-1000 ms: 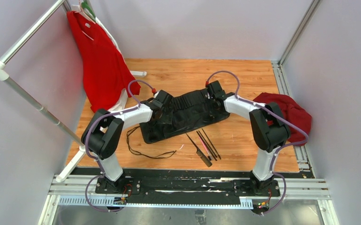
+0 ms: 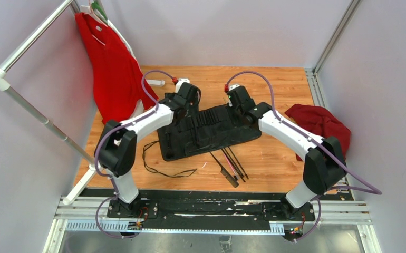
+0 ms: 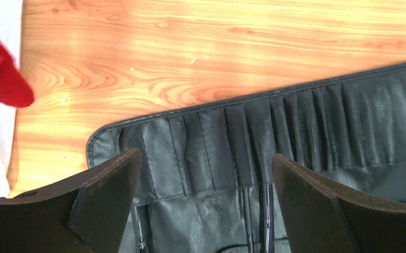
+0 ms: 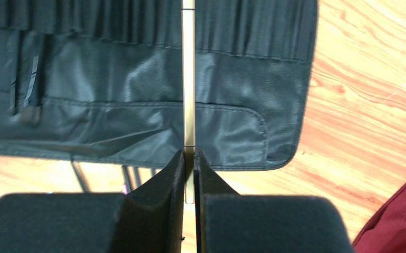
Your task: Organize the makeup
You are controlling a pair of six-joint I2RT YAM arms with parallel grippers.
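Observation:
The black brush roll (image 2: 216, 138) lies unrolled on the table, its row of narrow pockets along the far side. Over its left part, my left gripper is open, its black fingers wide apart with nothing between them. My right gripper is shut on a slim gold-handled tool (image 4: 189, 84), which extends forward over the pockets at the right; its far end is out of frame. A dark brush (image 4: 33, 87) and thin dark handles (image 3: 268, 216) stick out of some pockets. Several slim tools (image 2: 234, 163) and a dark wide-handled one (image 2: 225, 169) lie in front of the roll.
A tie cord (image 2: 169, 175) lies loose at front left. Dark red cloth (image 2: 322, 126) is heaped on the right. A red garment (image 2: 108, 68) hangs from the rack (image 2: 37, 113) at left. Bare wood lies behind the roll.
My left gripper has moved toward the back and slightly right. The right gripper has shifted slightly leftward and farther over the pockets. The roll has stayed in about the same place.

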